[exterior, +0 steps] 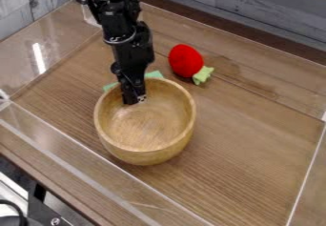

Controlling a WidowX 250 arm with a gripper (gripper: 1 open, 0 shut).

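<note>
A wide wooden bowl [152, 125] sits on the table in the lower middle. My black gripper [132, 91] reaches down from the top and is at the bowl's back-left rim, shut on it, though the fingertips are small and hard to make out. A pale green object [112, 87] shows behind the bowl, partly hidden by it and the gripper.
A red round object [185, 60] with a light green piece [204, 74] lies behind the bowl to the right. The wooden table [249, 144] is clear on the right. A wall runs along the back, and cables show at the lower left.
</note>
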